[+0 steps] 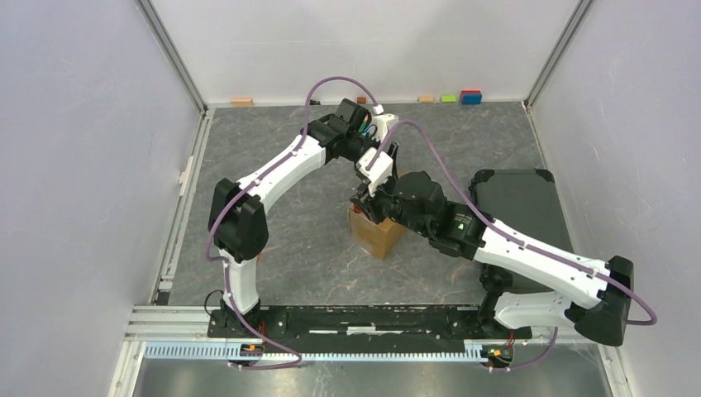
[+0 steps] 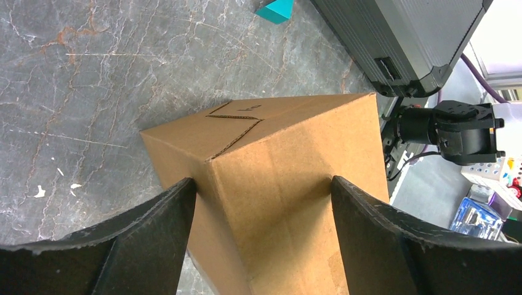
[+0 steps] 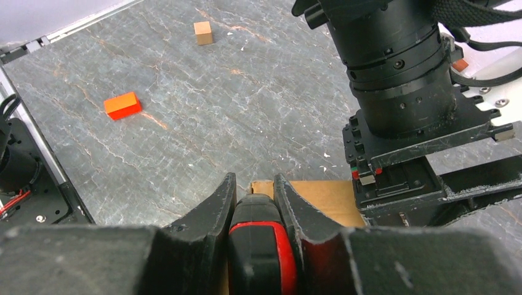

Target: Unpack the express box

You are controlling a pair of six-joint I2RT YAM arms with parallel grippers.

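Observation:
The cardboard box [image 1: 376, 236] stands on the grey table under both arms. In the left wrist view, the box [image 2: 277, 209] fills the space between my left gripper's [image 2: 263, 184] part-open fingers, which lie at its sides; whether they grip it is unclear. My right gripper is shut on a red-and-black handled tool [image 3: 258, 246] over the box's edge [image 3: 320, 196]; what part of the tool meets the cardboard is hidden.
A black case [image 1: 517, 207] fills the table's right side. A cyan block [image 2: 276, 11] lies near it, an orange block [image 3: 122, 106] and a wooden block [image 3: 203, 33] elsewhere. The table's left half is mostly clear.

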